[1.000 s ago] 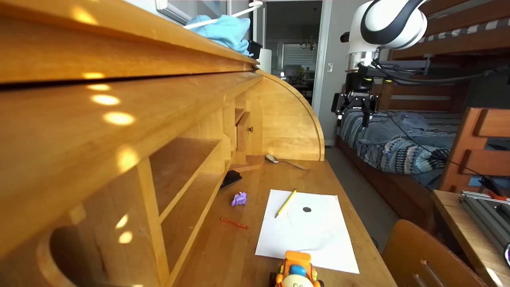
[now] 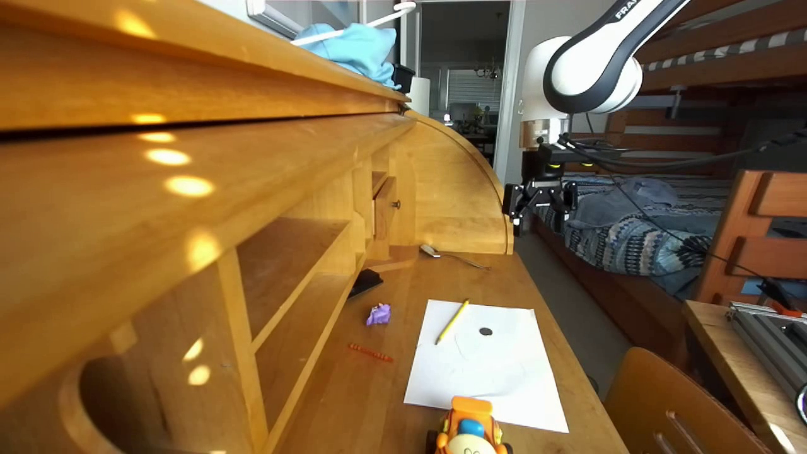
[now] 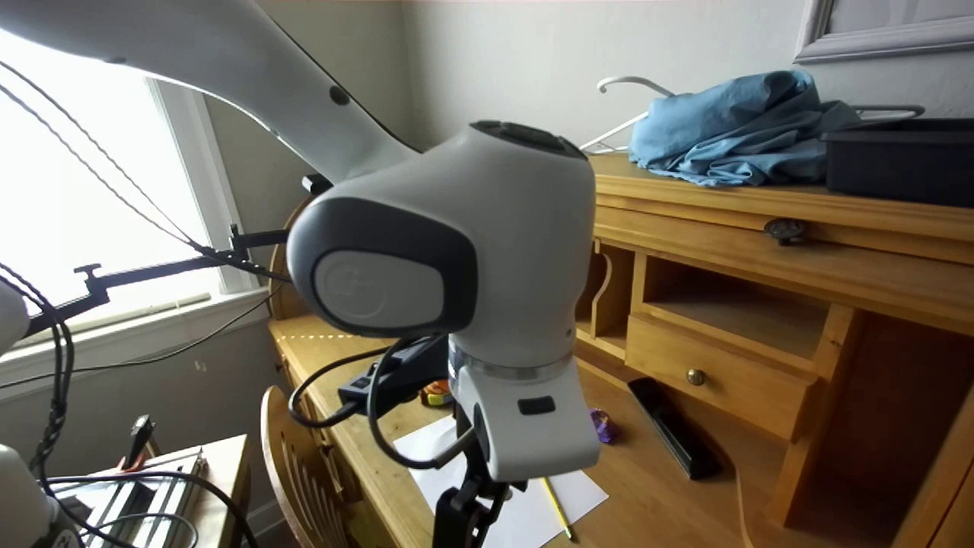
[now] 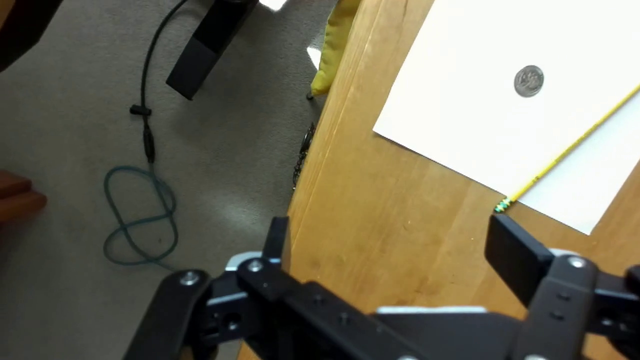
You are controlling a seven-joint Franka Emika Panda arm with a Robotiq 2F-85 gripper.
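My gripper is open, its fingers wide apart and empty. In exterior view 1 the gripper (image 2: pixel 538 215) hangs in the air above the desk's front edge, past the far end of the paper. A white sheet of paper (image 2: pixel 484 363) lies flat on the desk. On it rest a yellow pencil (image 2: pixel 452 321) and a round coin (image 4: pixel 529 81). The wrist view shows the pencil (image 4: pixel 576 144) with its eraser end poking over the paper's edge. Exterior view 2 hides the coin behind the arm, and only part of the paper (image 3: pixel 580 498) shows there.
An orange toy car (image 2: pixel 470 427), a purple crumpled wrapper (image 2: pixel 379 314) and a red stick (image 2: pixel 371 352) sit around the paper. Farther off lie a spoon (image 2: pixel 429 250) and a black case (image 3: pixel 673 428). Shelves line the desk's back; a chair (image 2: pixel 673 408) stands at its front.
In exterior view 1 the arm and gripper have moved left toward the desk and lower. The paper, pencil, coin and other desk items have stayed in place.
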